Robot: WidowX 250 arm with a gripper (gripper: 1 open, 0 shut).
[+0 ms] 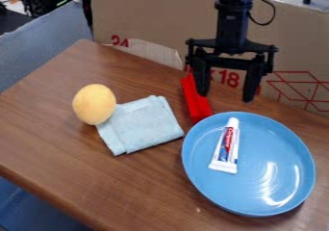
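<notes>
My black gripper [225,76] hangs above the back of the table, over the red object and the far side of the plate, its two fingers spread apart with nothing visible between them. A white toothpaste tube [226,144] lies on the left part of a blue plate [276,167] at the right. A red elongated object [195,102] lies behind the plate, partly under my gripper. A folded light-blue cloth [139,126] lies left of the plate, and a yellow round object [94,104] sits at its left.
A cardboard box wall [154,13] runs along the back of the wooden table [77,167]. The table's left and front areas are bare. A dark grey surface [33,47] lies beyond the left edge.
</notes>
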